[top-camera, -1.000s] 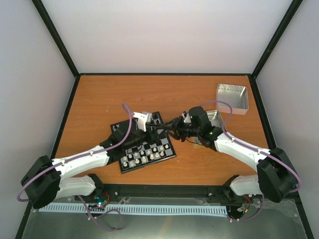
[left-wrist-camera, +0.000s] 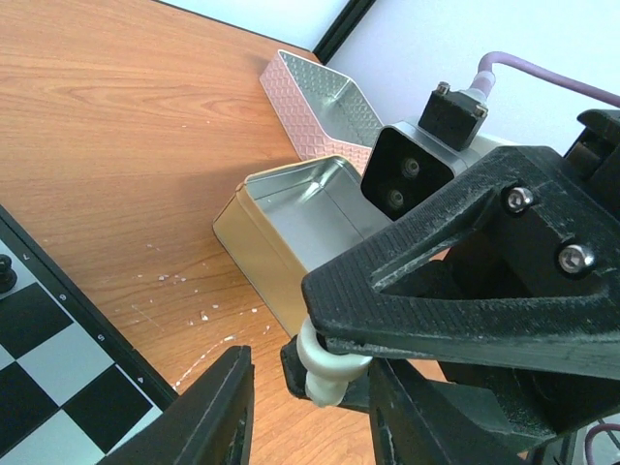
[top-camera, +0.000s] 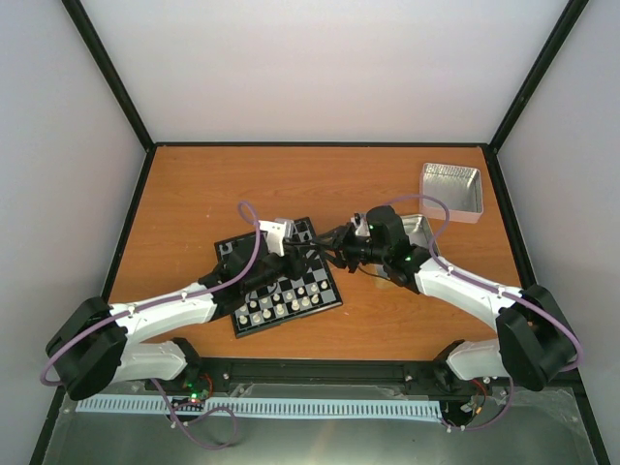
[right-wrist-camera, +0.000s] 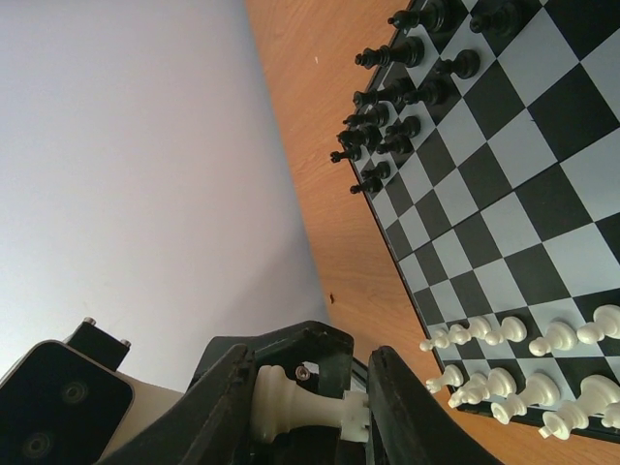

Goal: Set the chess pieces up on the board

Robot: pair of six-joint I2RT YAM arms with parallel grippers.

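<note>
Over the chessboard (top-camera: 320, 291) my two grippers meet. My right gripper is shut on a white chess piece (right-wrist-camera: 291, 407), seen lying sideways in the right wrist view. In the left wrist view, my left gripper has its fingers apart around the lower end of that piece, which hangs from the right gripper; whether they touch it is unclear. On the board, white pieces (right-wrist-camera: 557, 337) stand along one side and black pieces (right-wrist-camera: 460, 64) along the other, with empty squares between them.
A gold metal tin (left-wrist-camera: 252, 262) sits to the right of the board, partly under the right arm. A pink tin (top-camera: 452, 208) stands at the back right. The wooden table (top-camera: 199, 179) is clear behind and left of the board.
In the top view both grippers stay nearly in place, with only a very slight shift of the left arm. The pieces on the board look unchanged.
</note>
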